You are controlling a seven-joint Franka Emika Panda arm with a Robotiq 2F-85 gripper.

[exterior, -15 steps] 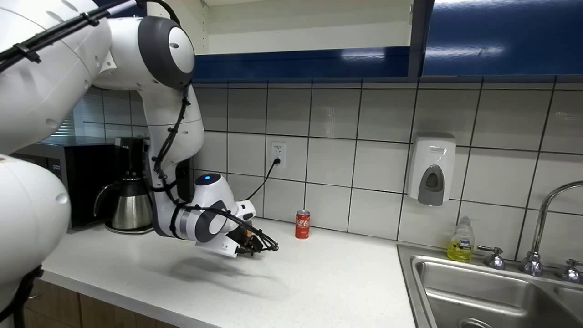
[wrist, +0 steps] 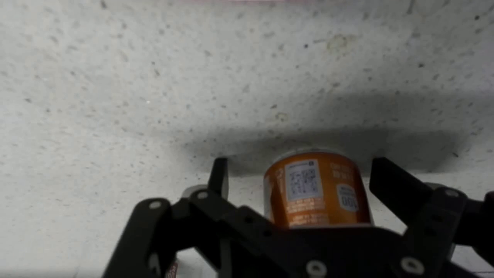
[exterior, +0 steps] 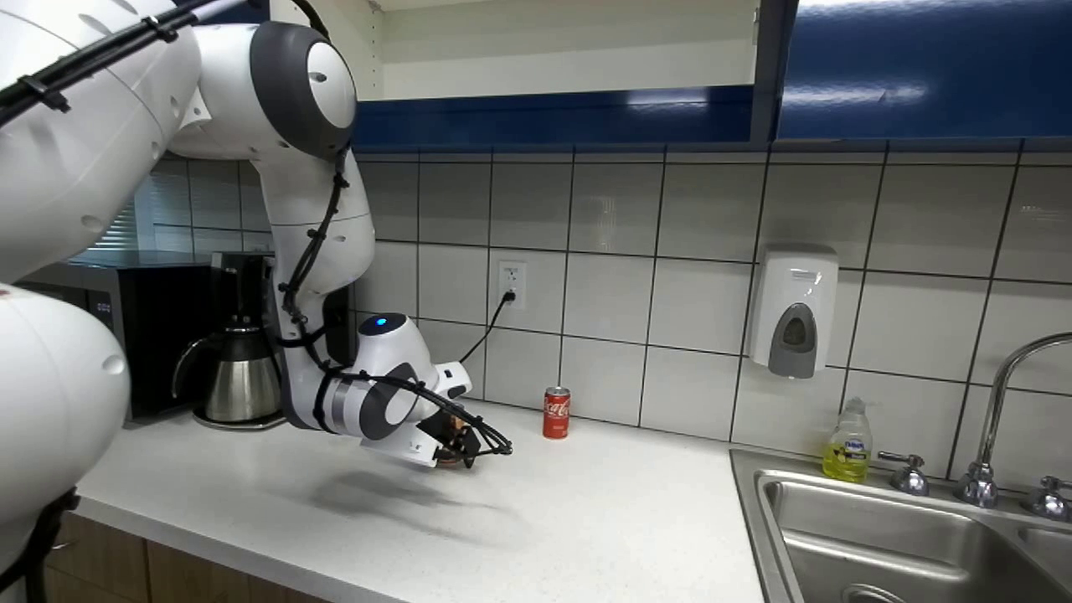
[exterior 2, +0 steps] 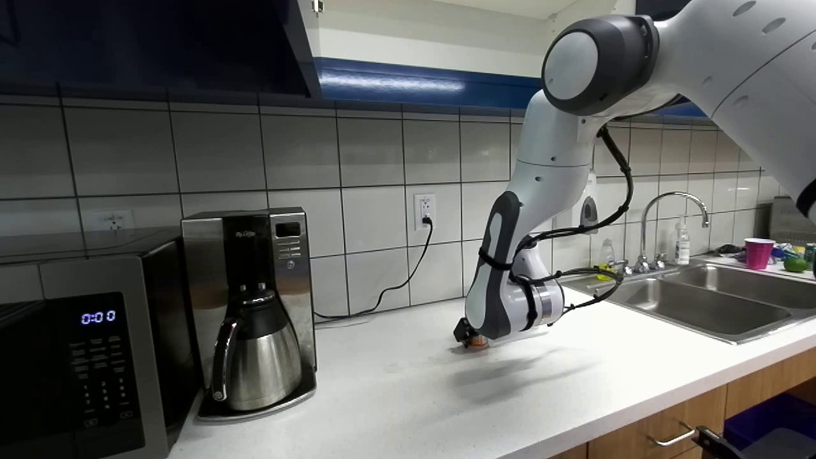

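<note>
An orange can [wrist: 319,185] stands between the fingers of my gripper in the wrist view. The fingers are open, with a gap on each side of the can. The gripper body covers the can's near end. From the side, the gripper [exterior: 460,444] is tilted low over the counter, hiding most of the can. A bit of orange can [exterior 2: 479,341] shows under the hand in the second exterior view. A red Coca-Cola can [exterior: 555,413] stands upright farther right, near the tiled wall.
A coffee maker [exterior 2: 252,222] and a microwave [exterior 2: 76,344] occupy the left. Right of the arm lie the sink [exterior: 884,533], a dish soap bottle [exterior: 849,442] and a faucet [exterior: 995,412]. A power cord [exterior 2: 398,287] runs along the wall. The counter's front is clear.
My hand has risen slightly and sits a touch higher around the orange can. The Coca-Cola can has stayed put.
</note>
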